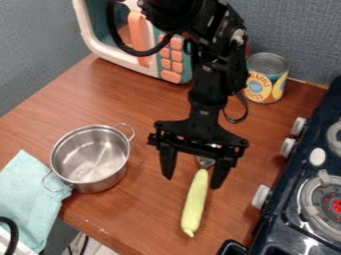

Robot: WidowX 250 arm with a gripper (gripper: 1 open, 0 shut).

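Observation:
My black gripper hangs over the middle of the wooden counter, its two fingers spread apart and open, one at each side of the upper end of a pale yellow-green corn-like piece. That piece lies lengthwise toward the front, and a small grey part shows at its top between the fingers. Whether the fingers touch the counter cannot be told.
A steel pot stands left on the counter beside a light-blue cloth. A black stove fills the right. A can and a toy microwave stand behind.

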